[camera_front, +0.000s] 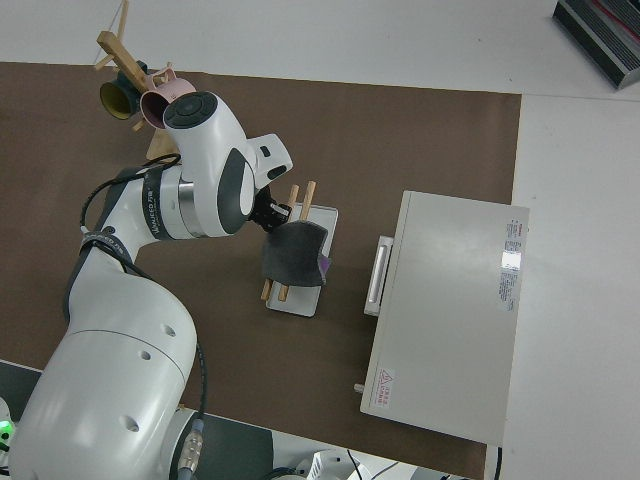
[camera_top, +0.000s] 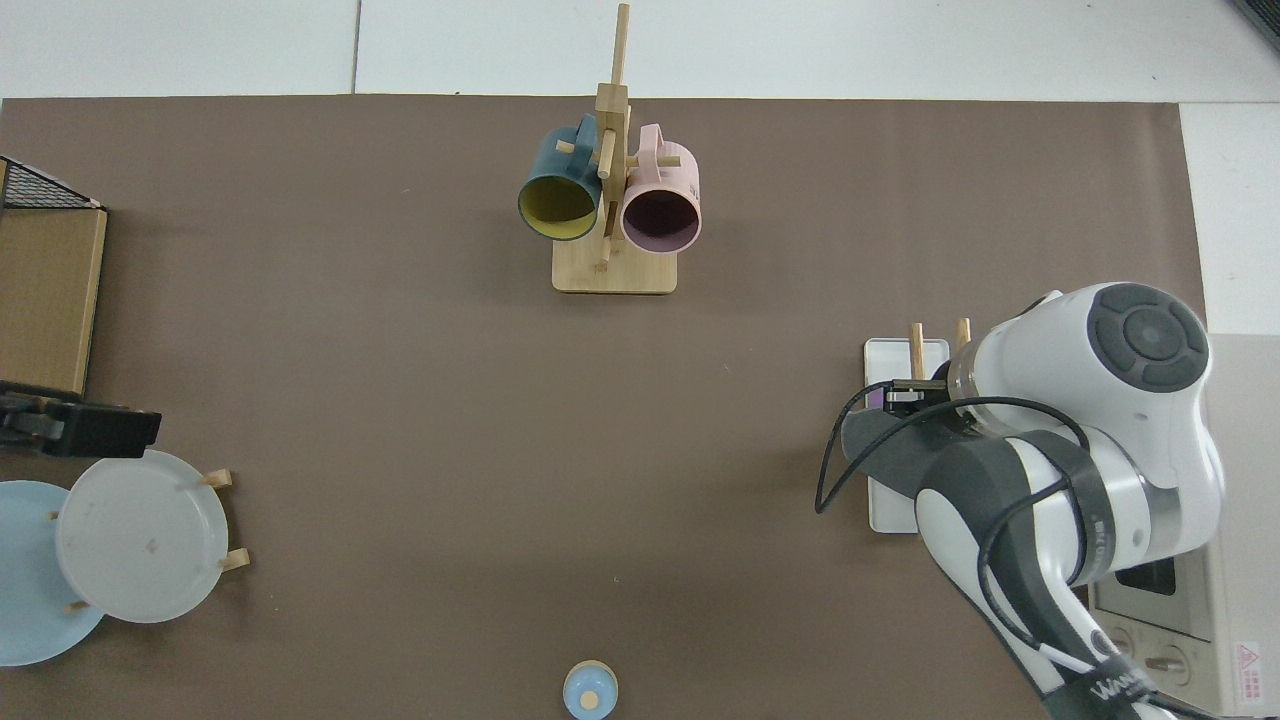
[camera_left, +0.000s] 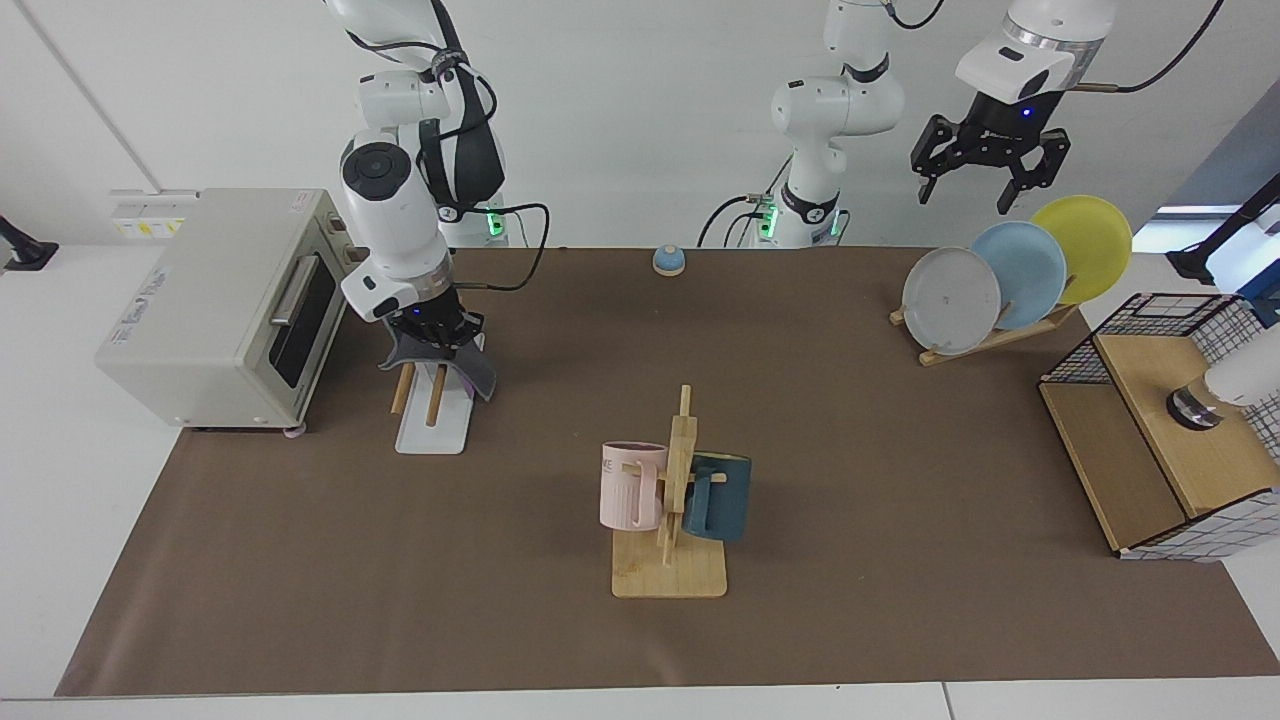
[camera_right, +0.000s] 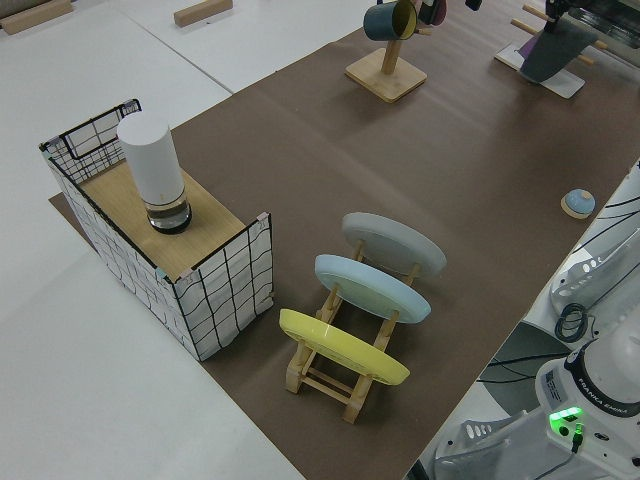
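At the right, one arm's gripper (camera_left: 434, 330) is over a white board (camera_left: 428, 438) with wooden pegs (camera_front: 310, 200); a grey flat piece (camera_front: 293, 255) hangs at it, with some purple behind. Its fingers are largely hidden, so its grip is unclear. The other gripper (camera_left: 986, 156), black, hangs above the plate rack's side; it is open. A wooden mug tree (camera_top: 612, 270) holds a teal mug (camera_top: 558, 192) and a pink mug (camera_top: 662, 204).
A plate rack with white (camera_top: 142, 536), blue and yellow plates stands beside a wire-sided wooden shelf (camera_left: 1110, 462). A white oven (camera_left: 204, 312) flanks the board. A small blue round object (camera_top: 590, 690) lies at the near edge. The table's middle is clear.
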